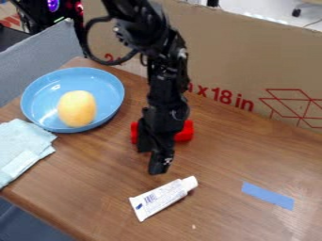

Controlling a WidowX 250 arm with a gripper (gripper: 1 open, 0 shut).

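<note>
My black gripper (pixel 160 151) is low over the wooden table (pixel 227 165), open, its fingers in front of a red object (pixel 183 132) that is largely hidden behind it. A white tube (pixel 163 197) lies on the table nearer the front. A blue bowl (pixel 51 89) at the left holds a yellow oval object (pixel 77 108).
A pale folded cloth (pixel 19 149) lies at the left edge. A blue strip (pixel 268 196) is at the right. A cardboard panel (pixel 258 75) stands along the back. The right of the table is mostly clear.
</note>
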